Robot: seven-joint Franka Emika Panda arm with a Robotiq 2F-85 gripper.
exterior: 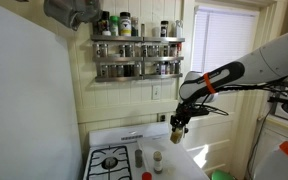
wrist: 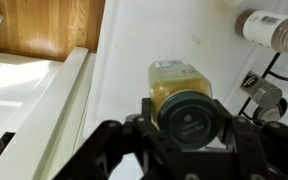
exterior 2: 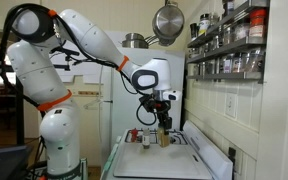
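A jar with a dark round lid (wrist: pixel 189 120) and a yellowish label is gripped upright in my gripper, as the wrist view looks down on its lid. In exterior view 1 the same jar (exterior: pixel 177 135) hangs below the gripper, over the white surface beside the stove. Exterior view 2 shows the jar (exterior 2: pixel 163 138) as a tan shape above the white counter (exterior 2: pixel 149 165). Whether its base touches the surface is hard to tell.
The stove (exterior: pixel 109 161) lies to the left in exterior view 1. A jar with a pale lid (exterior: pixel 157 157), a dark grinder (exterior: pixel 138 158) and a red-topped container (exterior: pixel 147 176) stand nearby. Wall shelves (exterior: pixel 139 58) hold many spice jars.
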